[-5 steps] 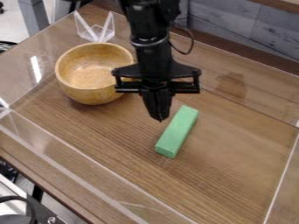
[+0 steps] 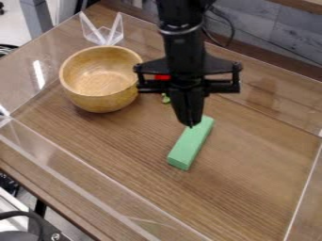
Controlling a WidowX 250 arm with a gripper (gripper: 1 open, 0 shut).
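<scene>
The black robot arm hangs from the top middle of the view, its gripper point(image 2: 189, 115) over the table just above a pale green rectangular block point(image 2: 190, 144). The fingertips look close together, with nothing visible between them. A wooden bowl point(image 2: 98, 87) stands to the left of the arm. Behind the arm, small red and green items point(image 2: 165, 78) are partly hidden by it.
A clear plastic bag or bunny-eared object point(image 2: 104, 30) sits at the back left. The wooden table point(image 2: 251, 193) is bare at the front and right. Black cables lie at the lower left edge.
The arm and gripper have shifted slightly to the right and appear a little higher in the frame. The green block and bowl have stayed in place.
</scene>
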